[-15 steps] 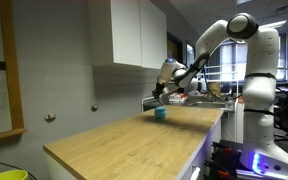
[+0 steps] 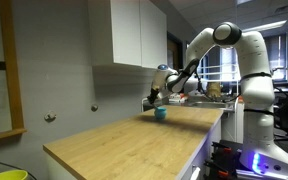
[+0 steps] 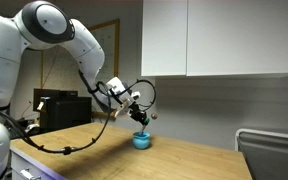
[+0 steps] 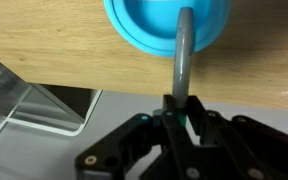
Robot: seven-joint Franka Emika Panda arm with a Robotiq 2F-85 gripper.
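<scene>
A blue bowl [image 2: 160, 113] stands upright on the wooden counter, below the arm's wrist; it shows too in the second exterior view as a blue bowl [image 3: 141, 142]. From the wrist, the bowl [image 4: 149, 35] is seen from above at the top of the picture. My gripper is shut on a slim grey marker pen [image 4: 182, 62], which reaches over the bowl's near rim and across its inside. What the marker pen's far end looks like cannot be made out. In the second exterior view the gripper [image 3: 141, 122] hangs just above the bowl.
The long wooden counter [image 2: 124, 140] is bare to the left of the bowl. White wall cabinets [image 2: 134, 35] hang above its back edge. A dark box-like object [image 3: 66, 110] stands behind the arm. A sink or drawer edge [image 4: 44, 118] lies beside the counter.
The arm's wrist has come down and slightly left in exterior view 1, bringing the gripper closer to the bowl. The bowl stays in its place.
</scene>
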